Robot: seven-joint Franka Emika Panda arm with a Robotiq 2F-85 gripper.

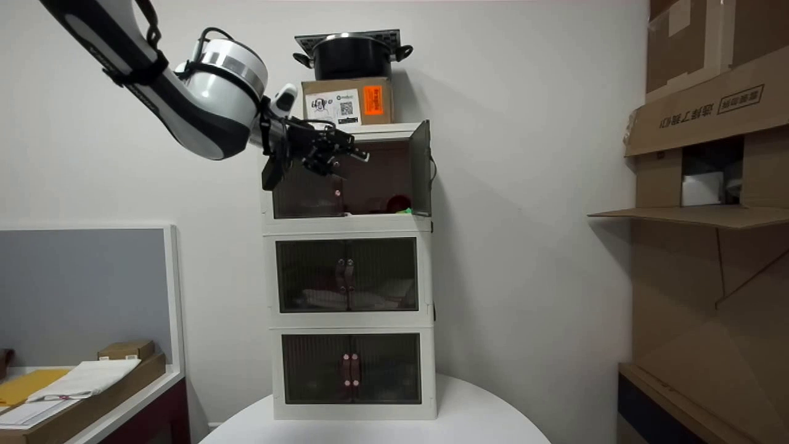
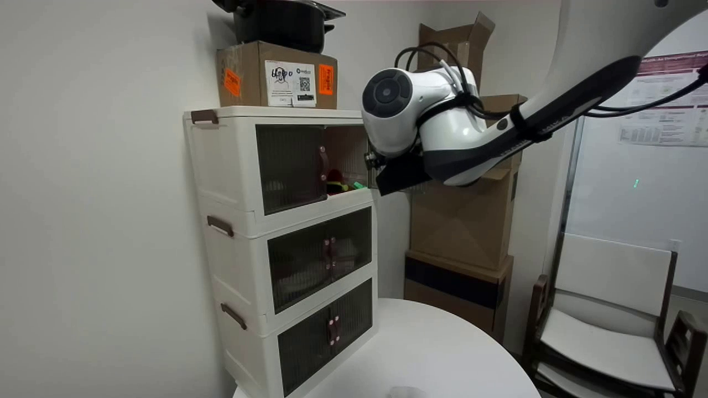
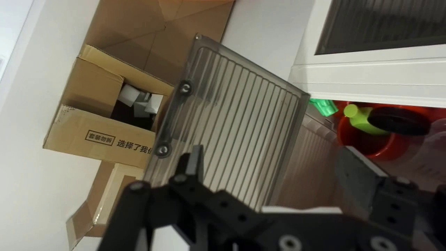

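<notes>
My gripper (image 1: 362,164) hangs in front of the top compartment of the white cabinet (image 1: 353,225). In the wrist view its fingers (image 3: 194,161) are wide apart with nothing between them. The compartment's right door (image 1: 421,170) stands swung outward, while its left door (image 2: 290,169) is closed. Past the gripper, the wrist view shows the open door's ribbed panel (image 3: 238,125). Inside the compartment are a red cup-like container (image 3: 395,146), a yellow-green item (image 3: 360,119), a dark round piece (image 3: 399,120) and a green object (image 3: 324,107). In exterior view 2 the arm hides my fingers.
Below, the middle doors (image 1: 310,277) and bottom doors (image 1: 314,370) are closed. A cardboard box (image 1: 347,101) with a black pot (image 1: 351,58) rests on the cabinet. The white table (image 1: 481,407) is mostly clear. An opened carton (image 1: 710,211) stands at the right.
</notes>
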